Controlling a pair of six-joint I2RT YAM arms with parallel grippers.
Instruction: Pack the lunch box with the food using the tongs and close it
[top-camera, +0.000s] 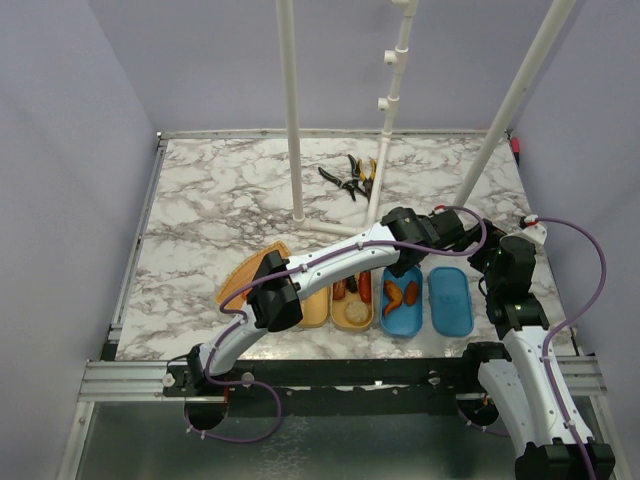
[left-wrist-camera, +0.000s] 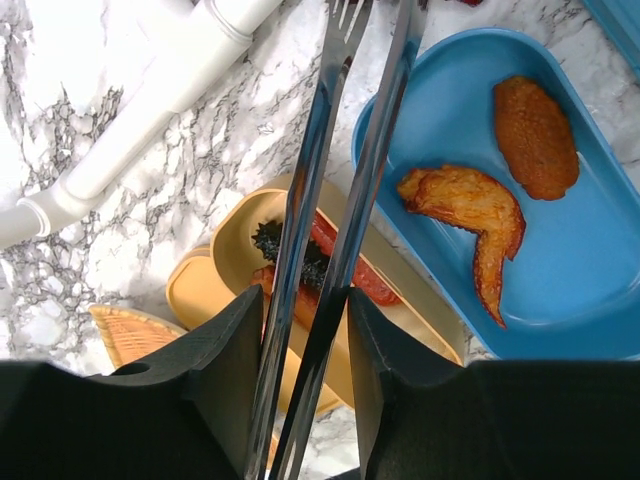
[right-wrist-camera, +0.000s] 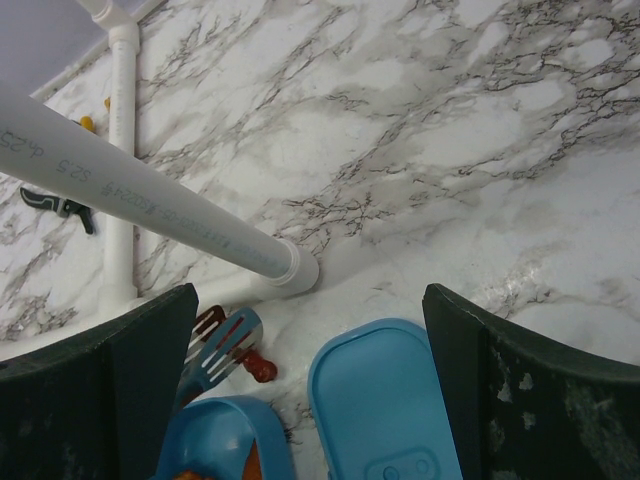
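Note:
Above the food boxes, my left gripper holds long metal tongs (left-wrist-camera: 357, 200), which run up between its fingers. Beneath are a blue box (left-wrist-camera: 569, 290) with a chicken wing (left-wrist-camera: 460, 210) and a brown piece (left-wrist-camera: 532, 135), and a yellow box (left-wrist-camera: 233, 225) with sausages, dark garnish and, in the top view, a pale mound (top-camera: 356, 311). A blue lid (right-wrist-camera: 375, 395) lies right of the blue box. My right gripper stands open over the right end of the table, nothing between its fingers.
White pipes (right-wrist-camera: 180, 205) stand just behind the boxes. Pliers (top-camera: 343, 183) lie at the back. A woven tray (top-camera: 240, 275) sits left of the boxes. The table's left part is otherwise clear.

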